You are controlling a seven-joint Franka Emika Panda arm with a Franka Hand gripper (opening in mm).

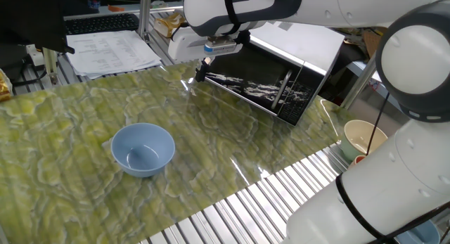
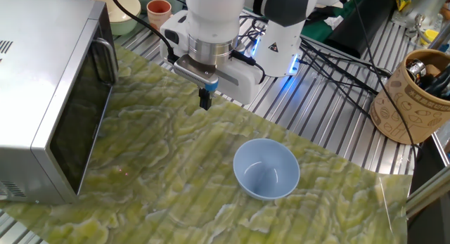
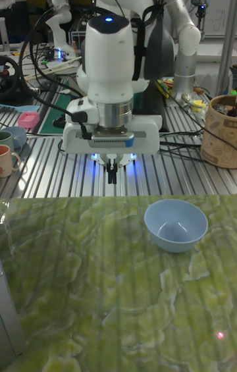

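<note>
A light blue bowl stands upright on the green marbled mat; it looks empty. In exterior view 2 the same bowl is on the mat's right half, and exterior view 3 has the bowl near the mat's far edge. My gripper hangs in the air, pointing down, apart from the bowl. Its two dark fingers are together, with nothing visible between them. The gripper is between the bowl and the silver microwave, whose dark door appears closed.
A cream bowl and an orange cup stand behind the microwave. A patterned brown bucket of utensils is at the right. Papers and a keyboard lie beyond the mat. Much of the mat around the bowl is bare.
</note>
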